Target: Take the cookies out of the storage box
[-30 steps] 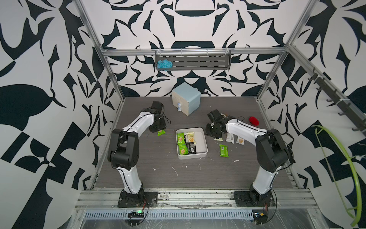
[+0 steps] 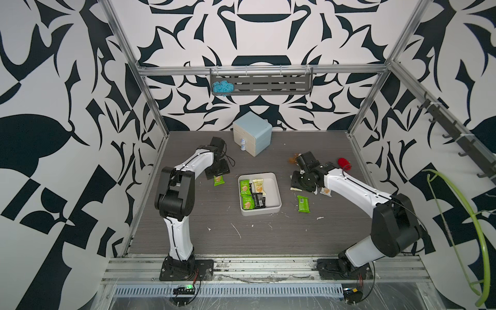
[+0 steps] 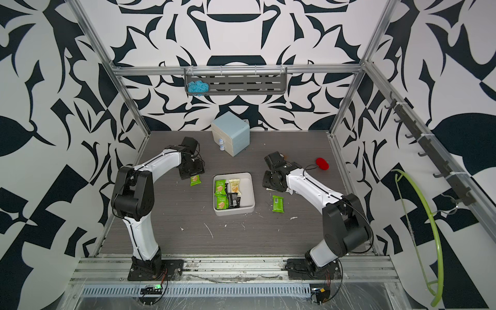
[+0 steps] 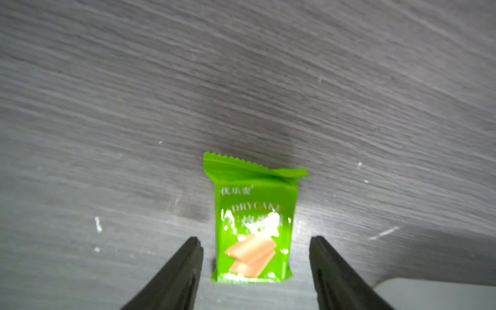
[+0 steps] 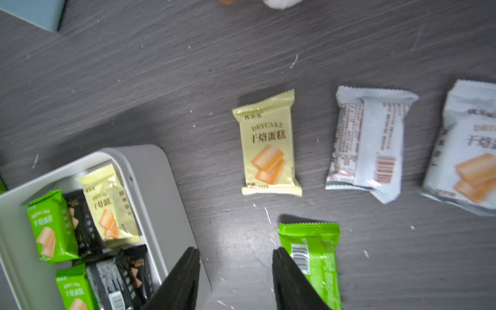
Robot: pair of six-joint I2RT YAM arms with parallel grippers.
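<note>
The white storage box (image 2: 274, 208) stands mid-table, holding several wrapped cookies: green ones (image 5: 50, 225), black ones (image 5: 110, 279) and a cream one (image 5: 108, 204). Outside it, left of the box, a green packet (image 4: 254, 222) lies flat on the table. My left gripper hovers over that packet, fingers open on either side. Right of the box lie a cream packet (image 5: 268, 144), two white packets (image 5: 370, 138) (image 5: 467, 149) and a green packet (image 5: 313, 258). Above the table over there, my right gripper is part open and empty.
Behind the box stands a pale blue cube (image 2: 253, 133) with a small bottle (image 2: 242, 144) by it. A red object (image 2: 344, 163) lies at the far right. The table in front of the box is mostly clear, with small scraps.
My right arm has moved right, away from the box and over the packets beside it. The left gripper has shifted slightly to the right above its green packet. The box contents look unchanged.
</note>
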